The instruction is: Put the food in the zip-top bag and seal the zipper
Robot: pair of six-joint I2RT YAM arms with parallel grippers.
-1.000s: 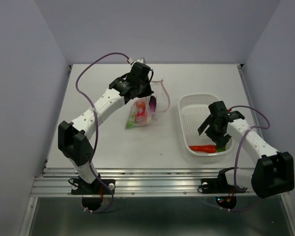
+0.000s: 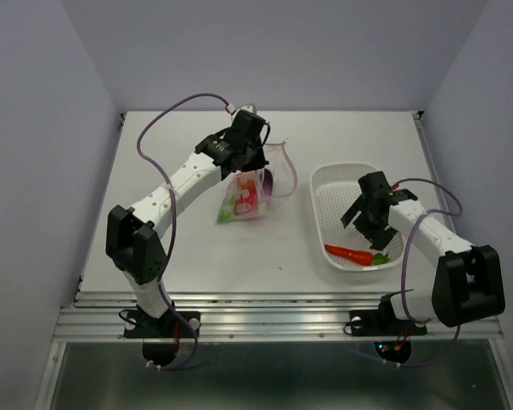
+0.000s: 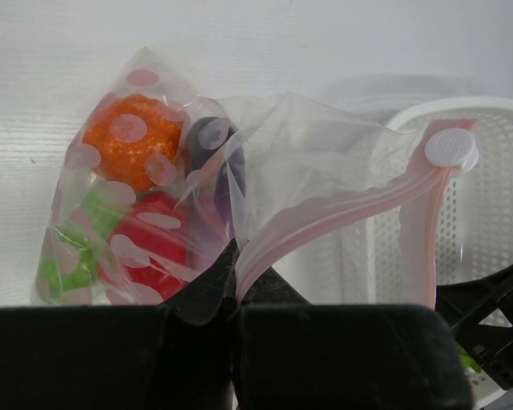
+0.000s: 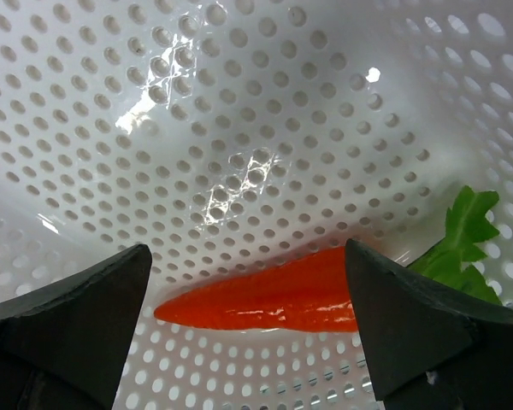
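My left gripper is shut on the pink-edged mouth of the clear zip top bag (image 3: 303, 145). The bag's mouth stands open toward the basket, its white slider (image 3: 451, 148) at the far end of the zipper. Inside are an orange food (image 3: 124, 141), a red one (image 3: 154, 243), a green one (image 3: 68, 256) and a dark purple one (image 3: 212, 141). An orange-red carrot (image 4: 265, 299) with a green top (image 4: 462, 248) lies on the floor of the white basket (image 2: 325, 175). Over it my right gripper is open, one finger overlapping the carrot's green-top end in view.
The basket's raised rim (image 3: 462, 102) surrounds the right gripper. Apart from the carrot, the basket appears empty. White table (image 2: 188, 265) lies bare in front of the bag and left of the basket.
The carrot has shifted slightly left and turned a little in the basket. My right arm has moved slightly left and up in the top view; the left arm and bag have barely moved.
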